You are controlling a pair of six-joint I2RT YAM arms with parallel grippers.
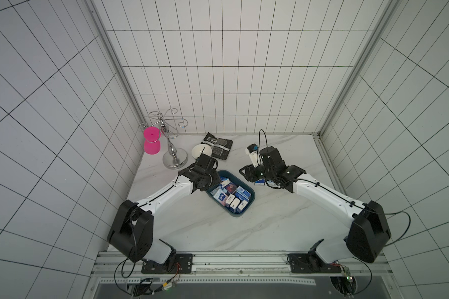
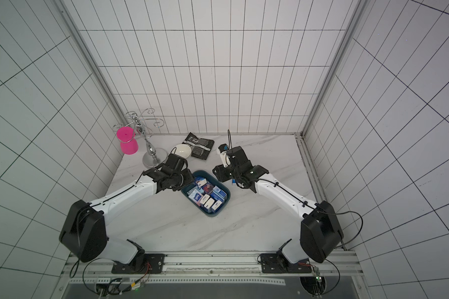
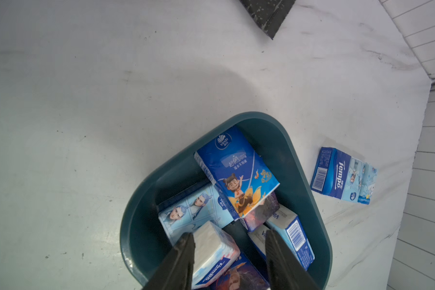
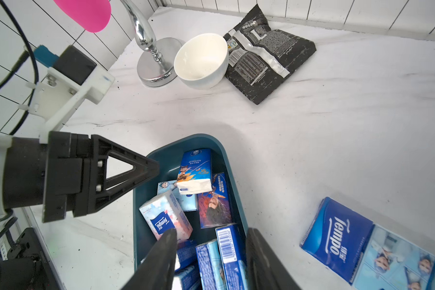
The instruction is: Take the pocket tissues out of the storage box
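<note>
The dark teal storage box (image 1: 251,200) holds several pocket tissue packs in blue, white and printed wrappers. At its far end a blue tissue pack (image 3: 236,171) lies over a light blue one (image 3: 181,211). A white Tempo pack (image 4: 166,216) leans beside them. My left gripper is open over the box, nothing between its fingers. On the box's right side, my right gripper also stands open and empty above the packs. Outside the box, a blue Tempo pack (image 4: 337,237) lies flat on the table to the right.
Behind the box are a white bowl (image 4: 201,60), a black pouch (image 4: 269,54) and a chrome stand (image 1: 172,149) with a pink cup (image 1: 152,140). Both grippers hover close together near the box. Clear tabletop (image 1: 304,149) spreads to the right.
</note>
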